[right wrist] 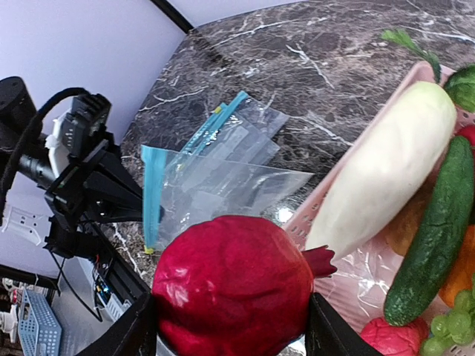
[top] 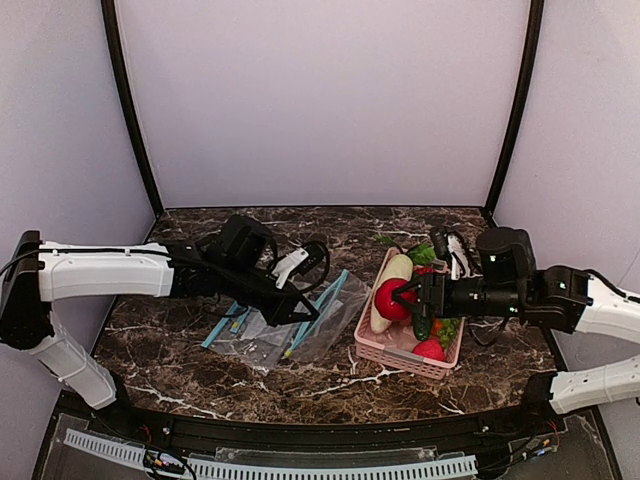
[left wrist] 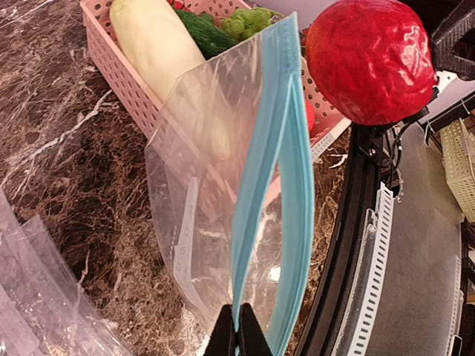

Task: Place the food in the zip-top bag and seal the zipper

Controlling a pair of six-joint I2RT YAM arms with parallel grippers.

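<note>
My left gripper [top: 303, 309] is shut on the blue zipper edge of a clear bag [left wrist: 260, 178], holding it up off the table with the zipper slightly parted; another clear bag [left wrist: 30, 282] lies flat nearby. My right gripper grips a red, round pomegranate [right wrist: 230, 274], raised over the near left part of the pink basket [top: 365, 350]. The basket holds a long white vegetable [right wrist: 382, 163], a cucumber [right wrist: 427, 233], green grapes [right wrist: 453, 326], greens and other red and orange items.
Dark marble table [top: 240, 390] is clear in front of the bags and at the back middle. Pale walls enclose the back and both sides; a dark rail runs along the front edge.
</note>
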